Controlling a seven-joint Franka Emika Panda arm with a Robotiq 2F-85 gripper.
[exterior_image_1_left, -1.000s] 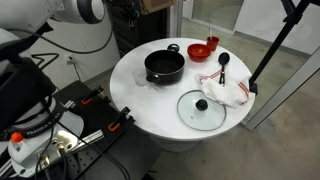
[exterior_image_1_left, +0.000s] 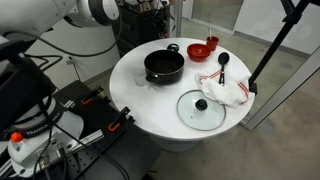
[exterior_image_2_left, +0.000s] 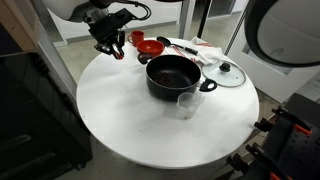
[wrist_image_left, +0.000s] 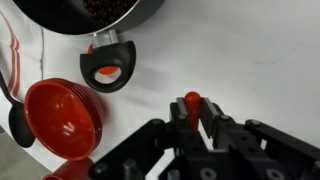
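In the wrist view my gripper is shut on a small red object (wrist_image_left: 192, 99), whose rounded end sticks out past the fingertips. Most of that object is hidden by the fingers, so I cannot tell what it is. From the second exterior view, the gripper (exterior_image_2_left: 115, 48) hangs over the far left part of the white round table (exterior_image_2_left: 110, 115), with the red tip (exterior_image_2_left: 117, 53) pointing down. The black pot (exterior_image_2_left: 172, 76) stands to its right, apart from it, and dark beans (wrist_image_left: 103, 8) lie inside.
Red bowls (wrist_image_left: 64, 118) sit near the pot's handle (wrist_image_left: 108, 66), with a red cup (exterior_image_1_left: 211, 43) beside them. A clear cup (exterior_image_2_left: 187, 105) stands in front of the pot. A glass lid (exterior_image_1_left: 202, 110) and a towel (exterior_image_1_left: 224, 88) with a black ladle (exterior_image_1_left: 223, 60) lie across the table.
In exterior view 1 the arm and gripper have moved right, towards the far edge of the table. The pot, bowls and lid stay where they were.
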